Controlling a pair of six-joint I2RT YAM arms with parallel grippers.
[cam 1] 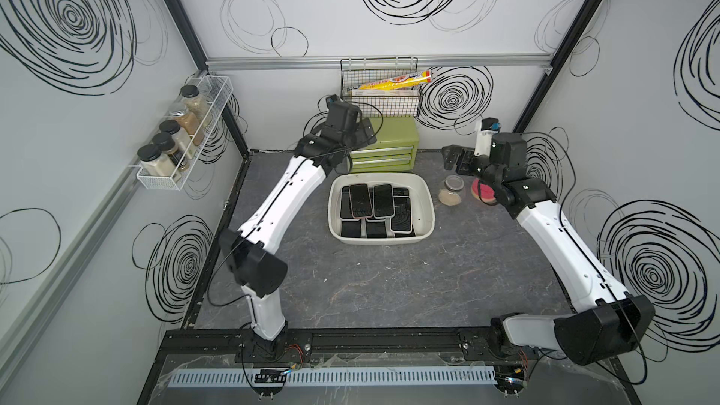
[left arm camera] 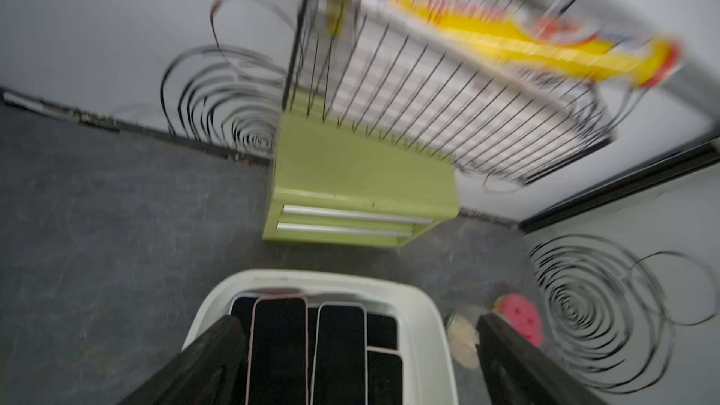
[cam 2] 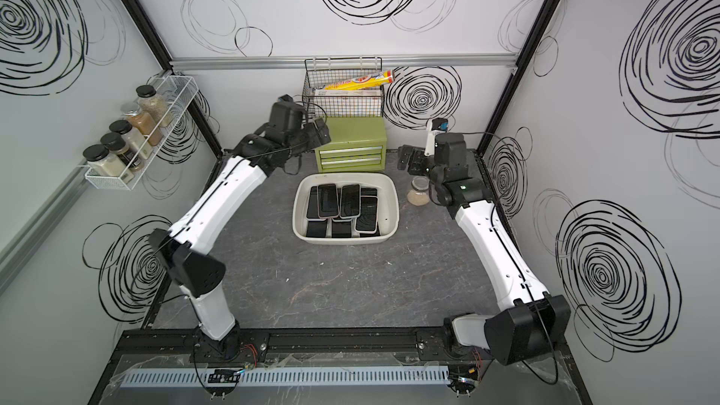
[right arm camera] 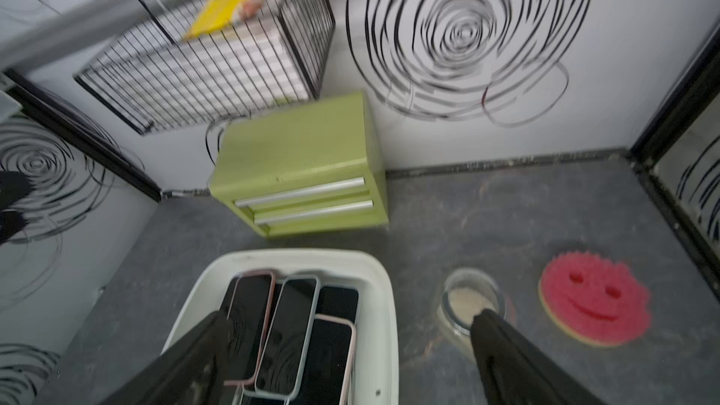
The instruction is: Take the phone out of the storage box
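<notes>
A white storage box (cam 1: 381, 242) stands in the middle of the table, holding several dark-screened phones. Two of them, a left phone (cam 1: 360, 201) and a right phone (cam 1: 383, 201), lie on top of others. My left gripper is open and raised to the left rear of the box; its view shows phones below, between the spread fingers. Up to the right rear of the box, my right gripper also stands open and empty. Neither gripper touches a phone.
Behind the box sits a green drawer cabinet (cam 2: 350, 131) under a wire basket (cam 2: 345, 105). To the box's right are a glass jar (right arm camera: 468, 303) and a pink smiling sponge (right arm camera: 596, 296). The front table area is clear.
</notes>
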